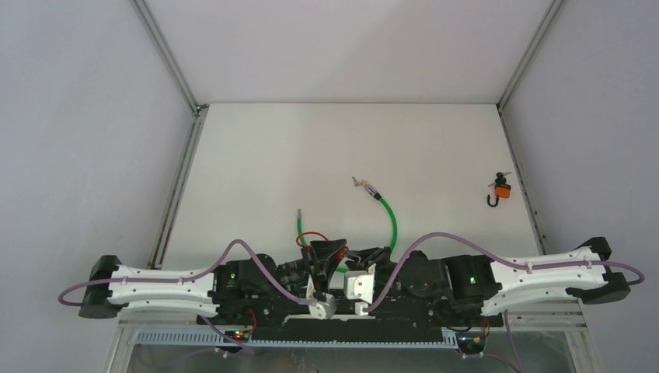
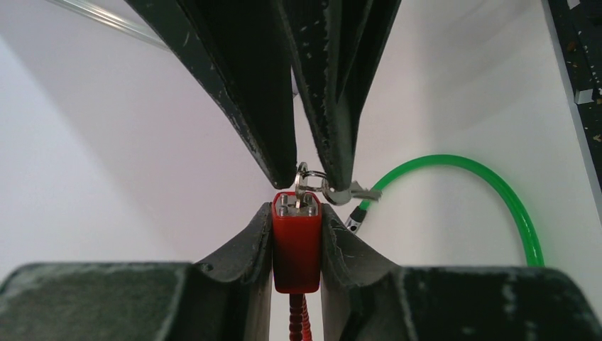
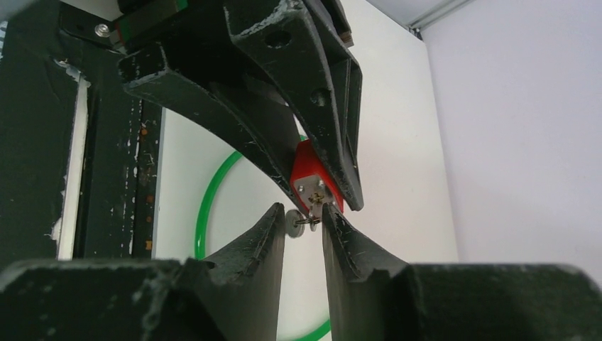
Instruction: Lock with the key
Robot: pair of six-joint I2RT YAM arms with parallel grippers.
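A small red padlock [image 2: 296, 245] stands upright in the left wrist view. My left gripper is shut on its body, and a red braided shackle trails below it. A key [image 3: 310, 220] stands at the metal keyhole face of the lock; how deep it sits cannot be told. A ring [image 2: 302, 177] links it to a second key [image 2: 342, 195] that dangles to the side. Around the key is my right gripper, its fingers [image 3: 332, 231] apart with a gap between them. Whether they touch the key is unclear.
A green cable lock [image 1: 393, 221] lies curved on the white table with keys [image 1: 359, 183] at one end. An orange padlock [image 1: 503, 191] rests at the far right. Most of the table beyond the arms is clear.
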